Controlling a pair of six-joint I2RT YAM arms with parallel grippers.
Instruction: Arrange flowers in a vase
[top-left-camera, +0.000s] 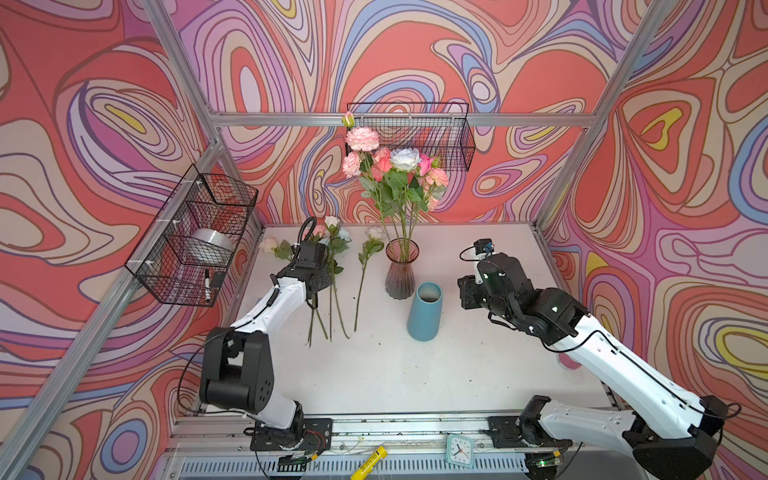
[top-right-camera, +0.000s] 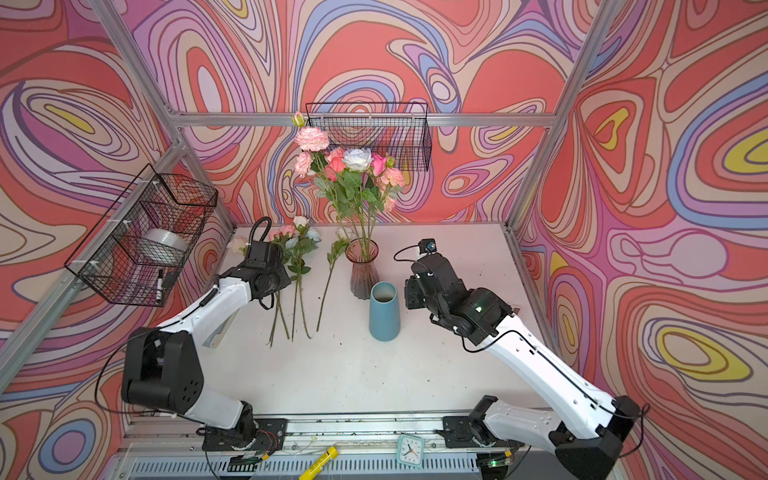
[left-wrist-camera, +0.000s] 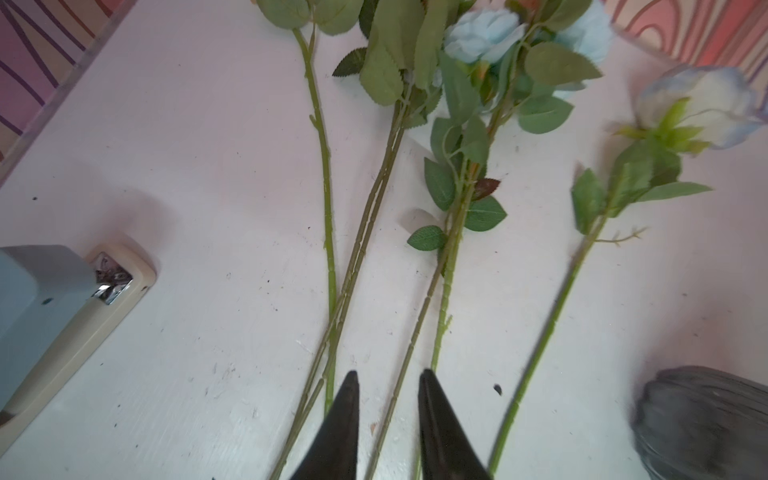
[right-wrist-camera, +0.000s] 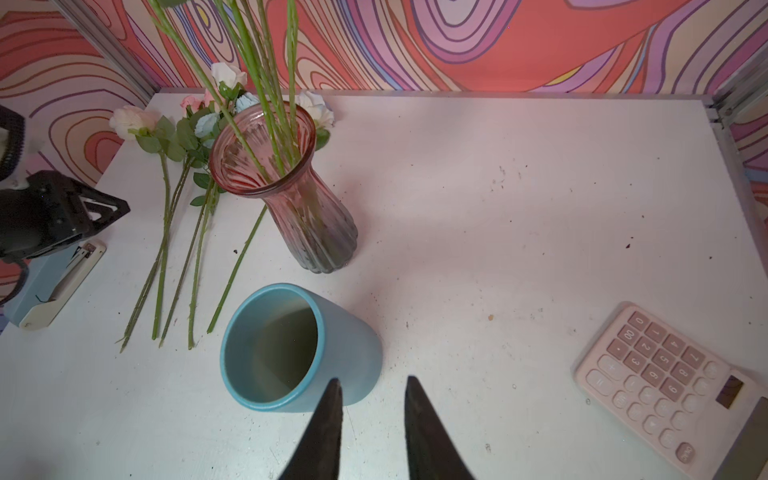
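Observation:
A pink ribbed glass vase (top-left-camera: 400, 277) holds a tall bunch of roses (top-left-camera: 405, 160). Just in front of it stands a blue cylindrical vase (top-left-camera: 425, 320), looking empty in the right wrist view. Several loose roses (left-wrist-camera: 665, 112) lie on the left of the table with stems toward the front. My left gripper hangs above these stems, part open with nothing between its fingers. My right gripper, to the right of the blue vase and raised above the table, is also part open and empty.
A pink calculator (right-wrist-camera: 664, 376) lies at the right, a grey-blue object (left-wrist-camera: 36, 304) at the left edge. Wire baskets (top-left-camera: 192, 240) hang on the left and back frame. The back right and front middle of the table are clear.

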